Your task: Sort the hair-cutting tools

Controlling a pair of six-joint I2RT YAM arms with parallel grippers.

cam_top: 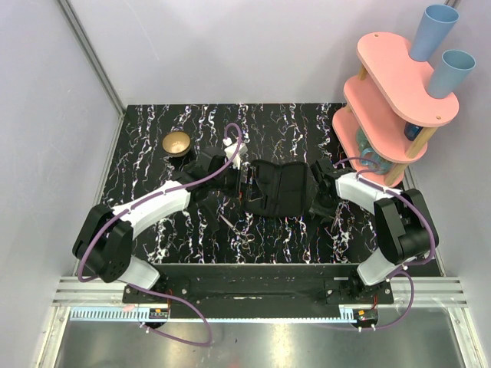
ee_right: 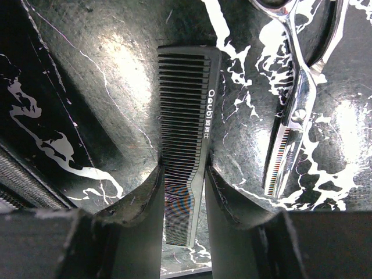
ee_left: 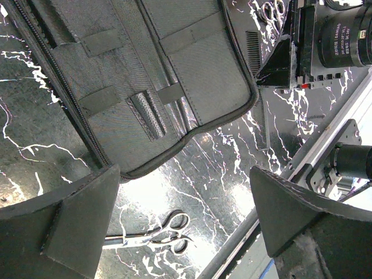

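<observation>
A dark comb [ee_right: 185, 122] lies flat on the marbled table, to the right of the open black case [ee_left: 200, 64]. My right gripper is down over the comb, part open, with its fingertips close at both long edges; whether they grip it cannot be told. Thinning scissors [ee_right: 299, 110] rest on the table to the comb's right. In the left wrist view, my left gripper stands wide open, empty, above the table beside the case. Another pair of scissors [ee_left: 148, 237] lies between its spread fingers, further below. Something shiny sits in a case pocket.
A pink shelf [cam_top: 406, 73] with blue cups [cam_top: 451, 74] stands at the back right. A gold bowl [cam_top: 176, 143] sits at the back left. The table behind the case is clear.
</observation>
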